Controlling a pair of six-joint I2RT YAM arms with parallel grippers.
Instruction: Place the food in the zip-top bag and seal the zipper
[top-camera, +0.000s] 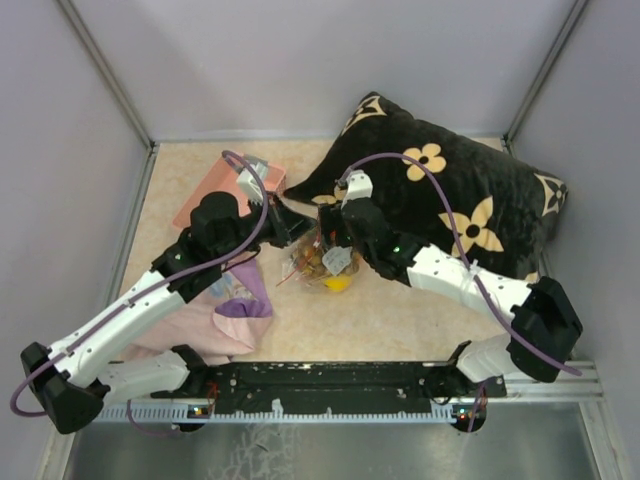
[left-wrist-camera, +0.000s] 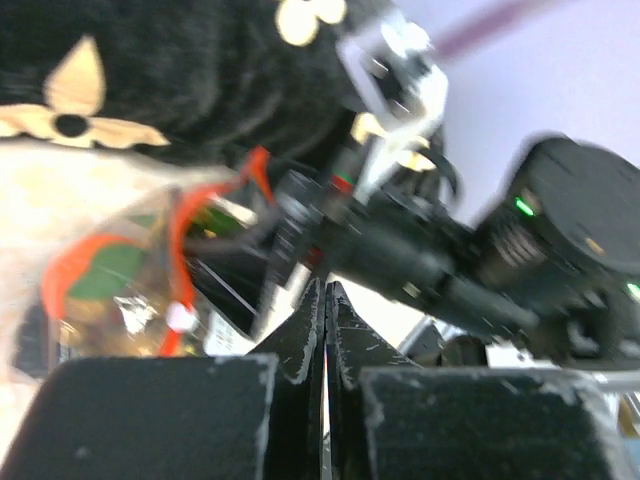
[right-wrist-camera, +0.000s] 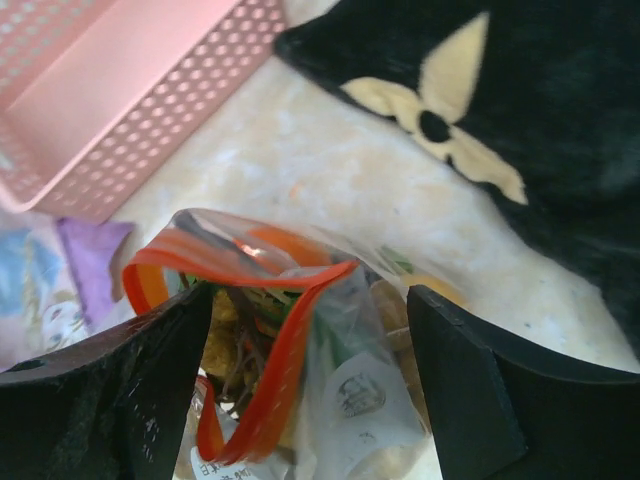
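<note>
The clear zip top bag (top-camera: 318, 262) stands near the middle of the table with food (right-wrist-camera: 245, 340) inside, brown, green and orange pieces. Its orange-red zipper strip (right-wrist-camera: 290, 375) loops around a mouth that gapes apart. Over that mouth my right gripper is open, one finger on each side of part of the strip; whether either touches the bag I cannot tell. My left gripper is shut, nothing visible between its fingers, close to the bag's left side in the top view. Arms partly cover the bag's top there.
A pink basket (top-camera: 205, 190) sits at the back left. Pink and purple cloth (top-camera: 240, 305) lies at the front left. The dark flowered cushion (top-camera: 440, 185) fills the back right. Bare table (top-camera: 380, 325) shows in front of the bag.
</note>
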